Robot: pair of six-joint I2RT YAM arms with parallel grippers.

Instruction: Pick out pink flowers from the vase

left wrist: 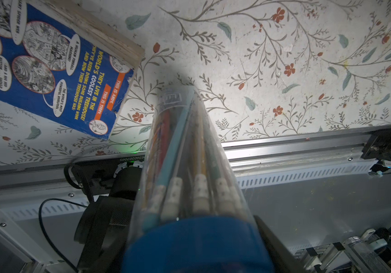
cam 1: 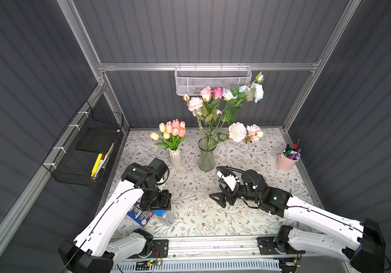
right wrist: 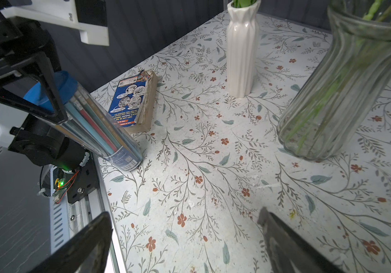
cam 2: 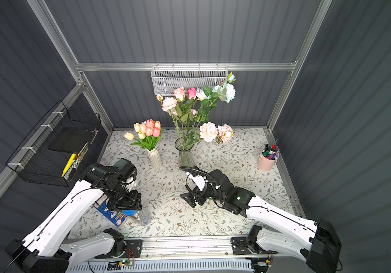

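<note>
Near the table's middle back, a clear glass vase point(cam 1: 206, 160) holds tall stems. Among its blooms are a hot pink rose point(cam 1: 218, 92), a pale pink rose point(cam 1: 195, 103) and low blush-pink flowers point(cam 1: 237, 132) leaning right. A white vase point(cam 1: 175, 159) beside it carries pink and yellow tulips point(cam 1: 175, 128). At the front left, my left gripper point(cam 1: 161, 205) is shut around the blue lid point(left wrist: 197, 248) of a clear tube of pencils point(left wrist: 184, 150), held tilted with its base low over the table. My right gripper is open and empty, in front of the glass vase.
A blue book point(right wrist: 129, 102) lies under the left arm. A pink pen cup point(cam 1: 286, 161) stands at the right edge. Wire baskets hang on the left side point(cam 1: 79, 150) and the back wall point(cam 1: 186, 84). The table's front middle is clear.
</note>
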